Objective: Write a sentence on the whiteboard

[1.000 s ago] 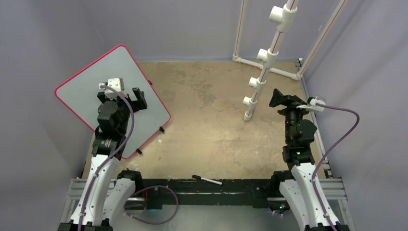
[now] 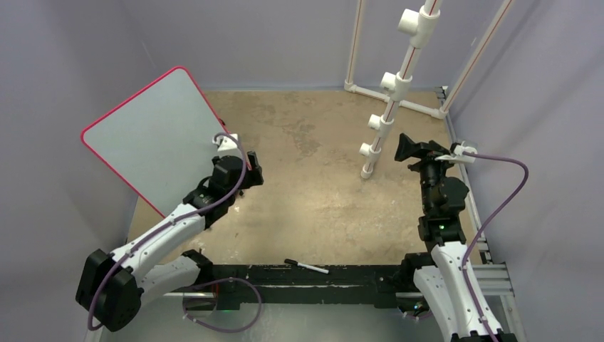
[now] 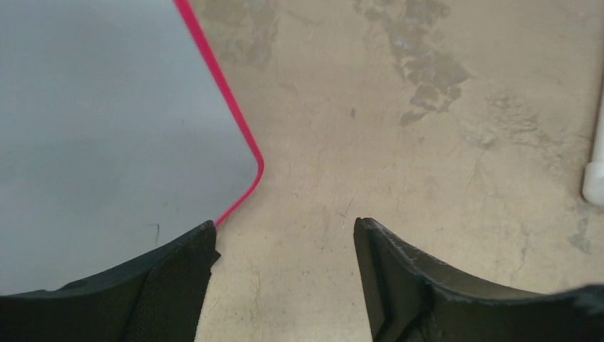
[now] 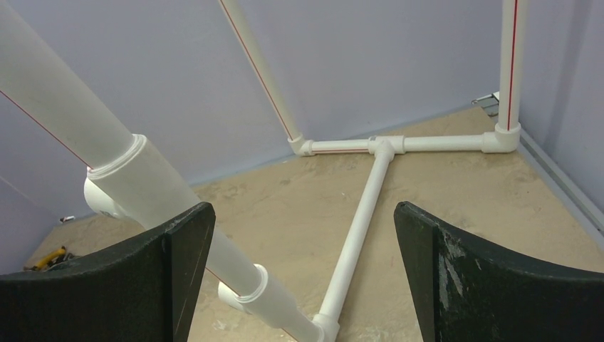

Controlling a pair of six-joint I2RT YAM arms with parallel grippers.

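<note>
At the left stands a tilted whiteboard (image 2: 153, 125) with a pink-red rim, its visible face blank. A black and white marker (image 2: 308, 266) lies on the dark strip along the table's front edge. My left gripper (image 2: 258, 167) is over the board's right corner, to the left of and farther back than the marker. In the left wrist view, the left gripper's fingers (image 3: 174, 278) are apart and only bare table shows between them. On the right side, my right gripper (image 2: 402, 148) is open and empty, well away from the board and the marker.
White pipes with stubs (image 2: 396, 85) rise between the middle and my right gripper, joined to a pipe frame (image 2: 399, 102) at the back. The tabletop (image 2: 306, 192) in the middle is clear. A purple cable (image 2: 235, 328) loops in front of the table.
My left arm has swung right, carrying its gripper from over the board's middle to its right corner. The right arm has barely shifted. Board and marker stay put.
</note>
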